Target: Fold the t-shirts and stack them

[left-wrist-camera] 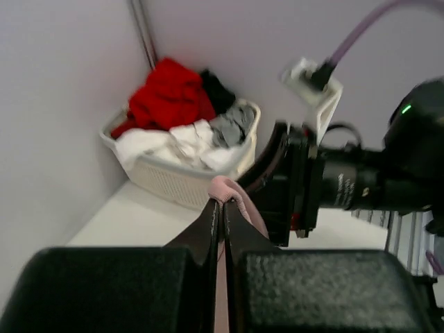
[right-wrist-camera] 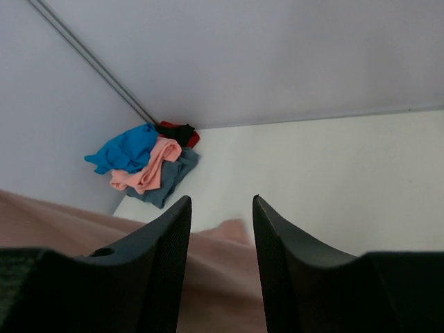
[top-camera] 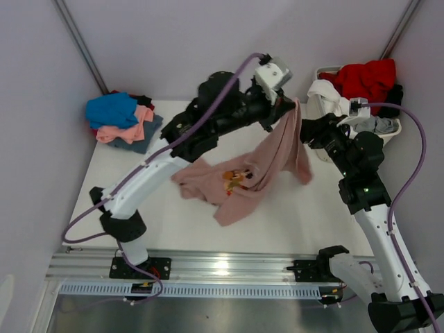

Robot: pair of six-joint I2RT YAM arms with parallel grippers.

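Observation:
A pink t-shirt (top-camera: pixel 239 177) with a small printed picture hangs from my left gripper (top-camera: pixel 286 109), its lower part trailing across the table. In the left wrist view a fold of the pink cloth (left-wrist-camera: pixel 223 186) is pinched between the tips of my left gripper, which is shut. My right gripper (top-camera: pixel 305 133) is just right of the raised cloth. The right wrist view shows this right gripper open, with pink cloth (right-wrist-camera: pixel 218 277) stretching behind and below its fingers; whether any lies between the pads is unclear.
A heap of clothes, with a blue piece (top-camera: pixel 112 111) on top, sits at the table's back left. At the back right a white basket (top-camera: pixel 322 147) holds red cloth (top-camera: pixel 364 76), white and dark clothes. Bare table (top-camera: pixel 319 215) shows at the front right.

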